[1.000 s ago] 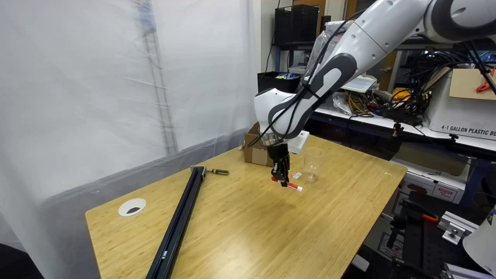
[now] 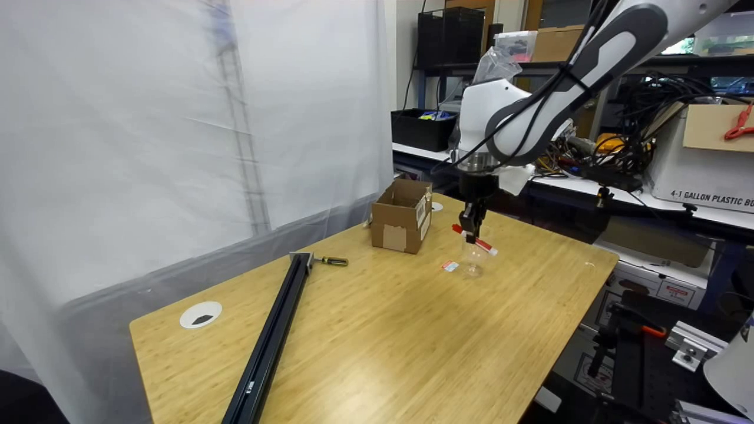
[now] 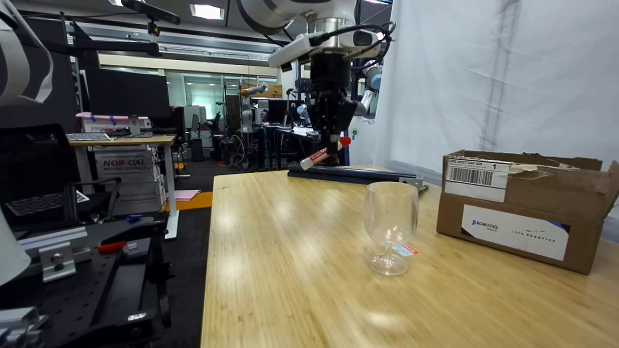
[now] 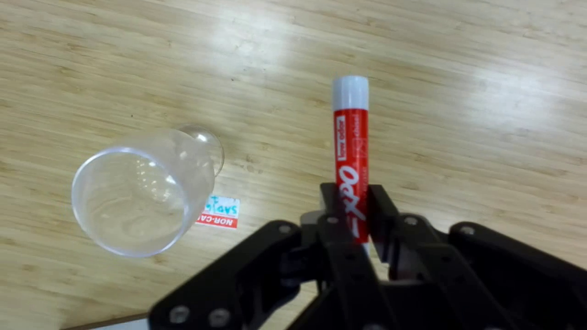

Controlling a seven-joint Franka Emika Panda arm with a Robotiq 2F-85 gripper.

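Observation:
A red marker with a white end [image 4: 351, 148] is pinched in my gripper, which is shut around its middle. In exterior view 2 the marker [image 3: 319, 155] tilts, its red end higher than its white one, and hangs clear of the table. The clear stemmed cup [image 3: 391, 217] stands upright and empty on the wood. In the wrist view the cup [image 4: 137, 198] lies to the left of the marker, apart from it. From exterior view 1 my gripper [image 2: 471, 232] overlaps the cup's upper part.
A small printed label [image 4: 220, 211] lies flat by the cup's base. An open cardboard box [image 2: 400, 215] stands near the curtain side. A black rail [image 2: 272, 339] and a screwdriver [image 2: 332, 261] lie farther along the table [image 2: 424, 339]; its middle is bare.
The cup and box have stayed put.

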